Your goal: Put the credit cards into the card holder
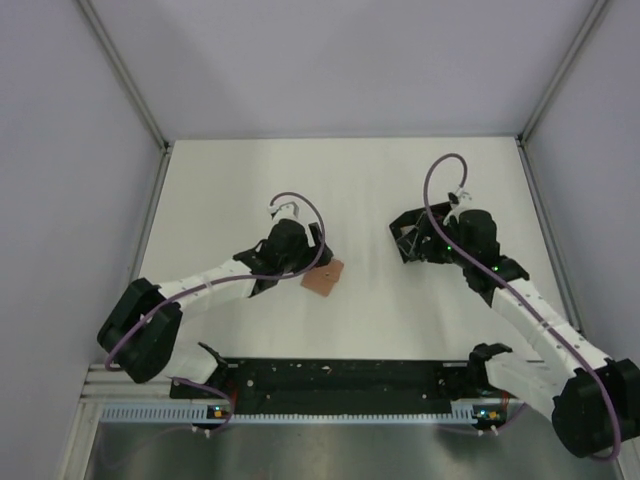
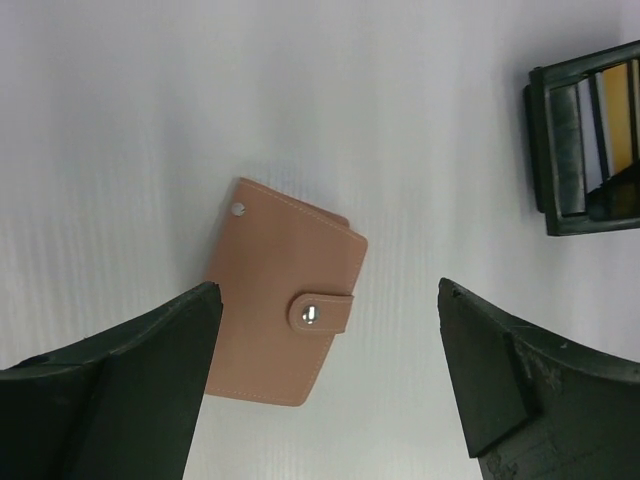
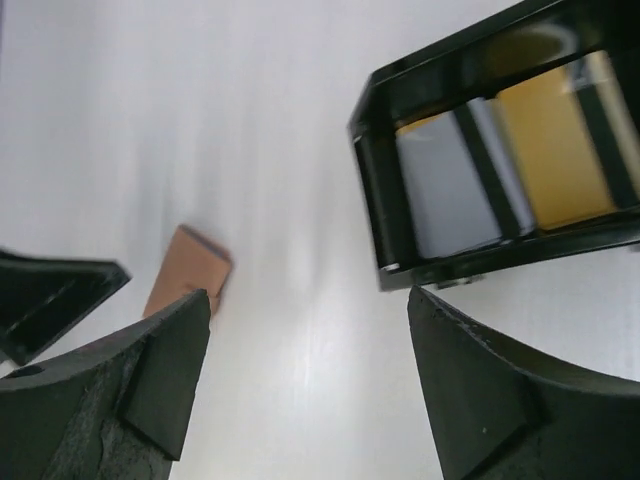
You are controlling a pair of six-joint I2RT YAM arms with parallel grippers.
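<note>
The brown card holder lies on the table with its snap-button strap closed, as far as I can see. In the left wrist view it sits between the fingers of my open left gripper, below them and untouched. To the right stands a black box with dividers. A grey card and a yellow card are among its contents. My right gripper has its fingers apart, empty, at the box's near left corner; whether a finger touches the box I cannot tell.
Bare white table lies between holder and box and stretches behind both. In the right wrist view a dark finger of the left arm hangs near the holder.
</note>
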